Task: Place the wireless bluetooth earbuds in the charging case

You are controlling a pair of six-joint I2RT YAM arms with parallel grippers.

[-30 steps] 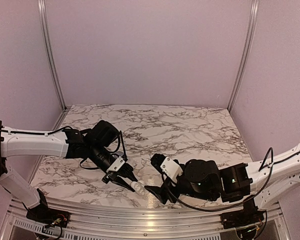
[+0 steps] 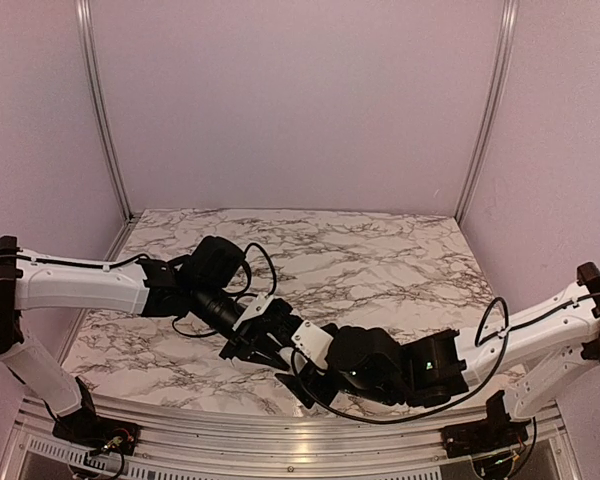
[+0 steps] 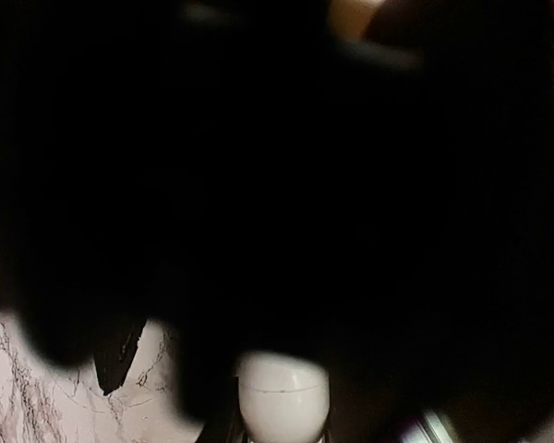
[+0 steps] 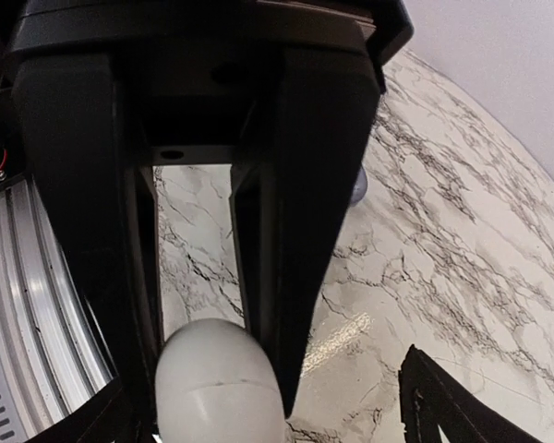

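My left gripper is shut on the white charging case (image 4: 220,397), held between its black fingers in the right wrist view; the case also shows at the bottom of the left wrist view (image 3: 283,401). My right gripper stands open around the lower part of that view, its dark fingertips (image 4: 425,397) to either side of the case. From above, the two grippers overlap near the table's front edge, mostly hiding the case. The left wrist view is largely black, blocked by the right gripper. I cannot tell whether earbuds are in the case.
The marble table (image 2: 310,250) is mostly clear behind the arms. A metal rail (image 2: 290,440) runs along the front edge. Walls close in the back and both sides. A small grey object (image 4: 358,187) is partly visible behind the left gripper in the right wrist view.
The right gripper has moved left and up against the left gripper, covering the case from above. The left gripper has risen slightly and shifted a little right.
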